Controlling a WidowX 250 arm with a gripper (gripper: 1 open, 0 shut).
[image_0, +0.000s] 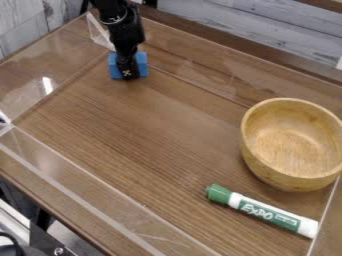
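A small blue block (138, 71) sits near the back left of the wooden table, with my black gripper (128, 66) down on it from above, shut on it. The fingertips are dark against the block, and part of the block is hidden behind them.
A tan wooden bowl (290, 142) stands at the right. A green and white Expo marker (261, 210) lies at the front right. The middle of the table (140, 150) is bare. A pale wall edge runs along the back right.
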